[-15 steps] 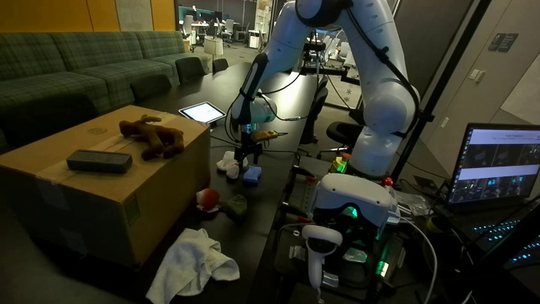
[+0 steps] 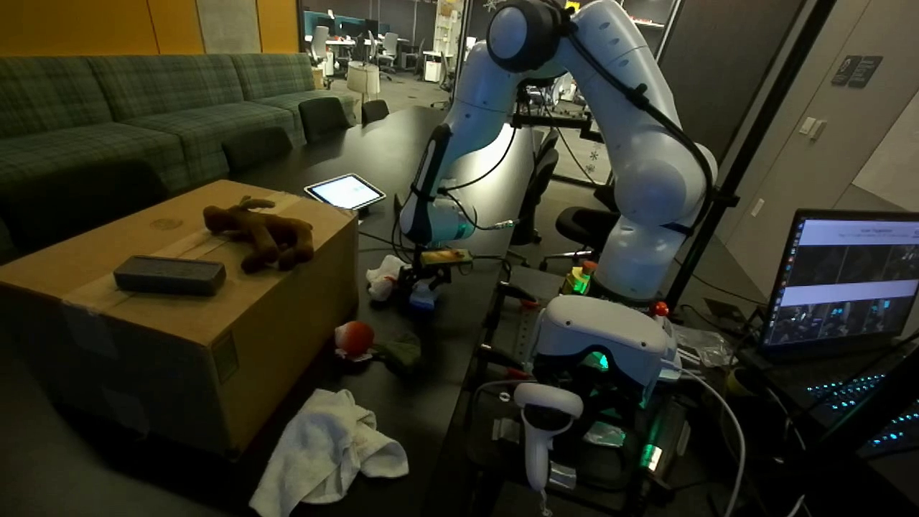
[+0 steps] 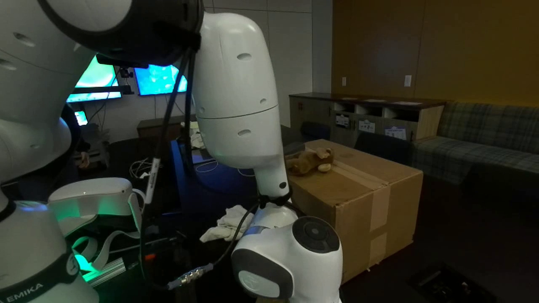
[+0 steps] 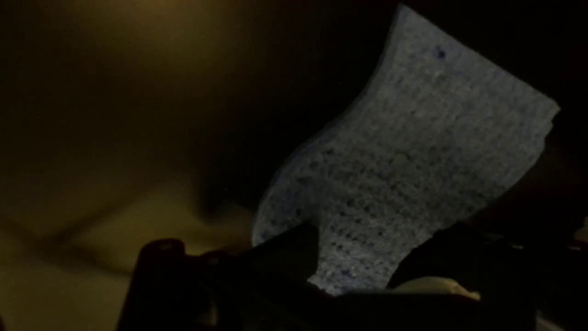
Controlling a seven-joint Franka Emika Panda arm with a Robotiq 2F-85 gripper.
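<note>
In the wrist view a blue-grey, wavy-edged sponge [image 4: 408, 143] fills much of the picture. My gripper has its dark fingers on either side of the sponge's near end, part open. Whether both fingers touch it is too dark to tell. In exterior view 1 my gripper [image 2: 423, 283] is low over the table, right at the small blue sponge [image 2: 423, 297], which it partly covers. In exterior view 2 the arm's wrist hides the gripper and sponge.
A white plush [image 2: 383, 277] sits close on the gripper's left. Nearer lie a red-orange ball [image 2: 354, 337], a dark green cloth item [image 2: 400, 352] and a white towel [image 2: 323, 448]. The large cardboard box [image 2: 284, 362] carries a brown plush [image 2: 263, 233] and a grey block [image 2: 169, 275].
My gripper has come down to the blue sponge, which it now partly hides. The other objects look unmoved.
</note>
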